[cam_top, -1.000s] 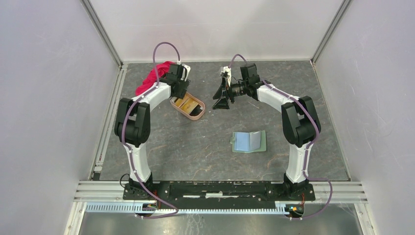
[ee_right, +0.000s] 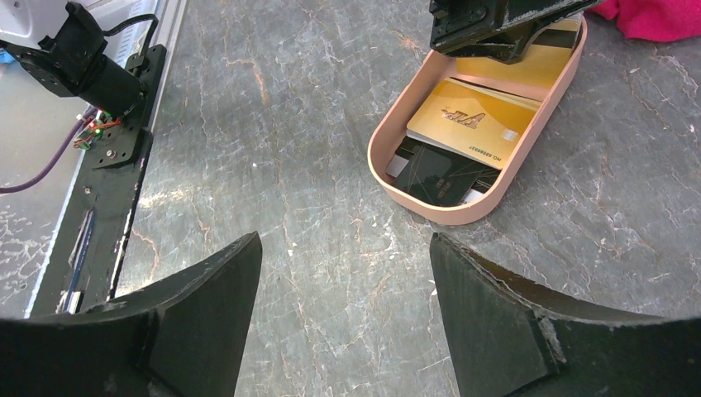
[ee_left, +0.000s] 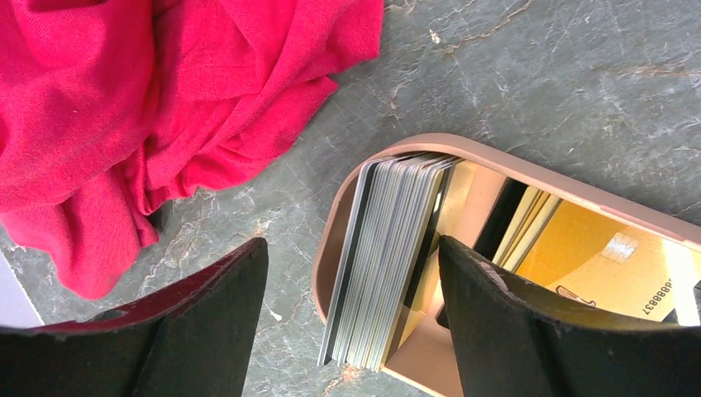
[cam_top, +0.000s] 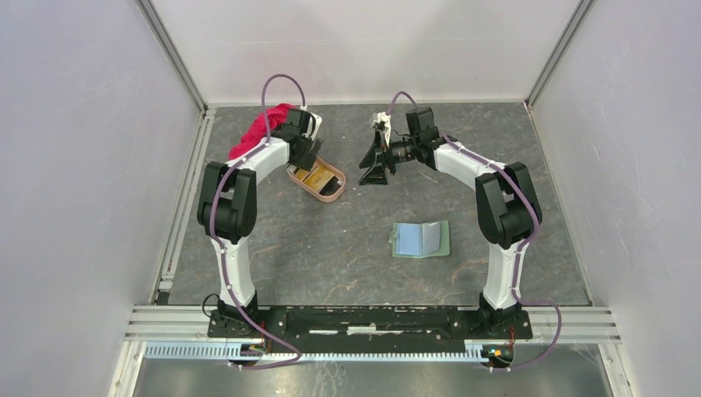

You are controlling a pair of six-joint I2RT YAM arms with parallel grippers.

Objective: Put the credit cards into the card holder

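A pink box (cam_top: 335,192) (ee_left: 626,214) (ee_right: 388,188) holds gold and black cards (ee_right: 463,128). At one end a stack of cards (ee_left: 384,256) stands on edge. My left gripper (cam_top: 311,155) is open over that end, its fingers either side of the stack, the right one close to it. My right gripper (cam_top: 374,169) is open and empty, right of the box. The card holder (cam_top: 419,239), blue with a green backing, lies open at the lower right of the table.
A red cloth (cam_top: 250,137) (ee_left: 190,99) lies behind and left of the box, near the left arm. The table (cam_top: 347,256) is clear between the box and the holder. White walls border the table.
My left arm has shifted very slightly at the box. The right arm, box and holder look unchanged.
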